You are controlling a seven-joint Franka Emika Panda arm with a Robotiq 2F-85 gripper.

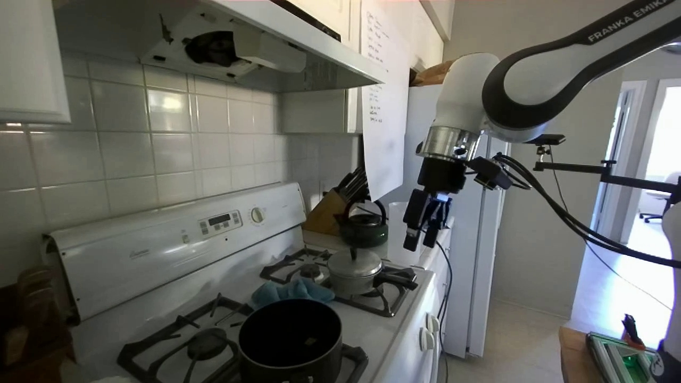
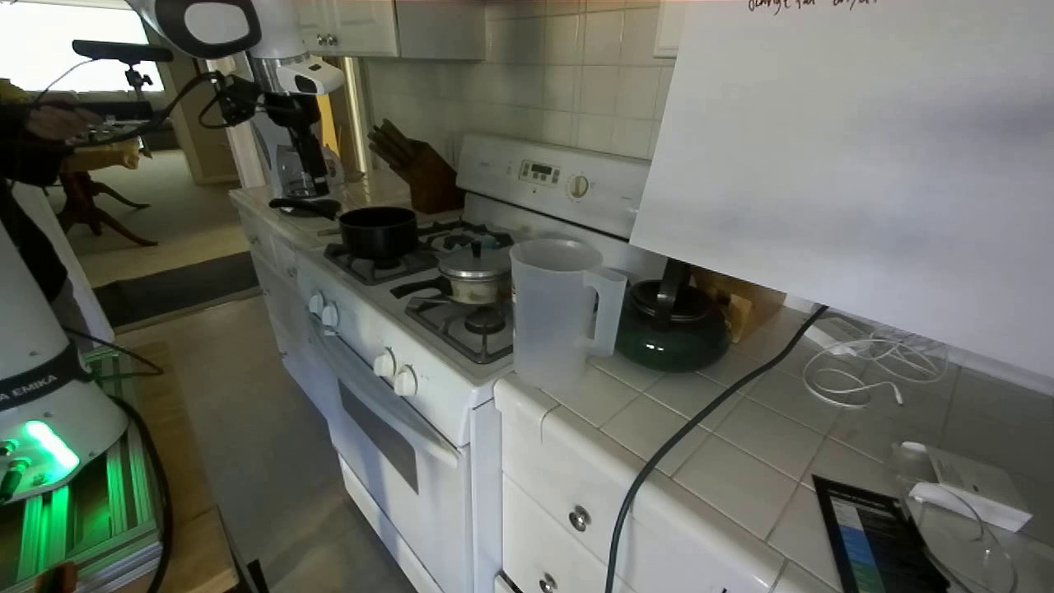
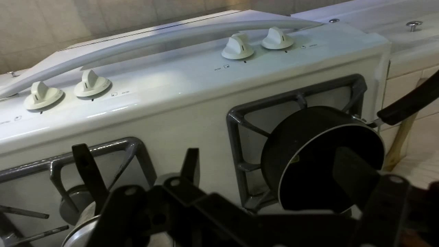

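With its fingers apart, my gripper hangs in the air above the front side of the stove. The gap between the fingertips is empty in the wrist view, where one finger shows left of centre. The other finger overlaps the black pot in that picture, with no contact evident. That open black pot stands on a front burner, its handle pointing sideways. A lidded metal pot sits on the other front burner. Between them lies a blue cloth.
A dark green kettle and a translucent pitcher stand on the counter beside the stove. There is a knife block on the far counter. The range hood overhangs the stove, and a large paper sheet hangs nearby.
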